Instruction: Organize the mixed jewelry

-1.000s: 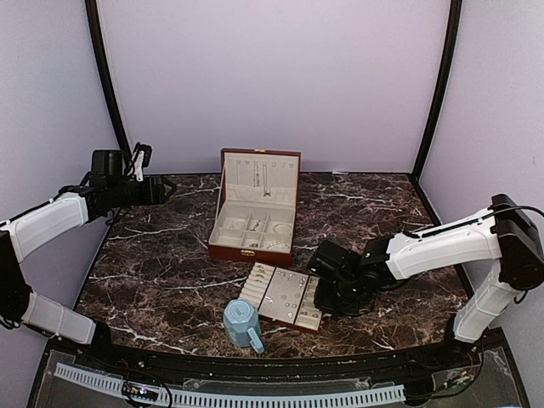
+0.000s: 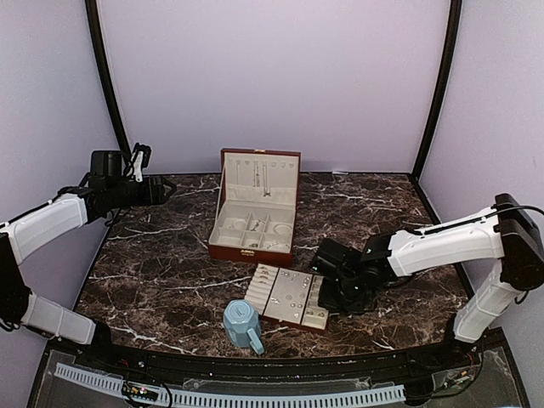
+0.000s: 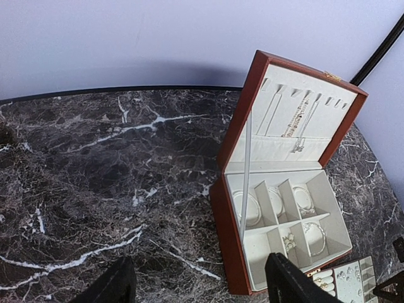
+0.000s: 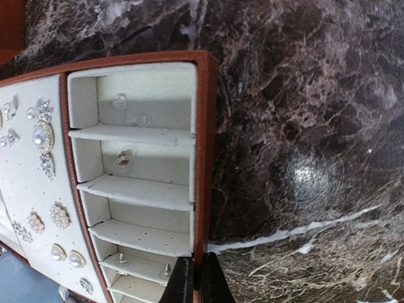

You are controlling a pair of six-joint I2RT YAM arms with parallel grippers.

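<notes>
A red-rimmed white jewelry tray [image 2: 289, 297] lies flat in front of the jewelry box [image 2: 251, 253]. My right gripper is shut on the tray's right wall [image 4: 204, 158], one finger on each side. In the right wrist view, earrings sit on the tray's pearl-studded panel [image 4: 28, 183], and a few small pieces lie in its side compartments [image 4: 148, 95]. The box stands with its lid [image 3: 303, 88] raised; necklaces [image 3: 295, 120] hang inside it and bracelets [image 3: 314, 238] rest in its compartments. Far to the left, my left gripper is open and empty.
A light-blue mug [image 2: 240, 320] stands upside down close to the tray's front left, near the table's front edge. Bare marble table [image 2: 153, 280] spreads out left of the box, and more lies free behind the right arm.
The tray has shifted slightly to the right, together with my right gripper. My left arm, the mug and the box have stayed put.
</notes>
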